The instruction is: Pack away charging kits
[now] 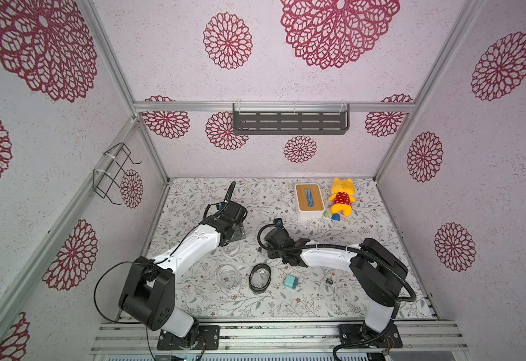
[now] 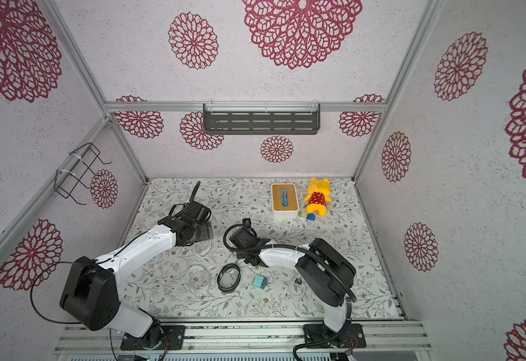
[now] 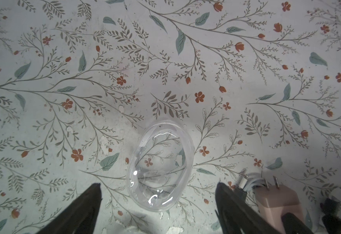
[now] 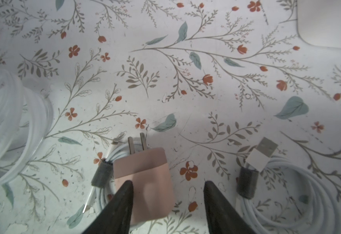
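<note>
A clear round container (image 3: 190, 150) lies on the table between my left gripper's (image 3: 157, 195) fingers in the left wrist view. The left fingers are wide open, not touching it as far as I can see. In the right wrist view a pink charger (image 4: 149, 181) with two prongs lies against a coiled white cable (image 4: 100, 175). My right gripper is over it, its left finger overlapping the charger in view. Its fingers stand apart, bare table showing between charger and right finger. Another coiled cable (image 4: 256, 158) lies to the right. A teal charger (image 1: 290, 281) sits nearer the front.
A black-rimmed clear container (image 1: 260, 291) and a clear one (image 1: 229, 288) are at the front. A coiled cable (image 1: 329, 282) lies right of them. At the back right are a white box (image 1: 308, 213), a yellow plush (image 1: 342, 195) and a blue block (image 1: 335, 217).
</note>
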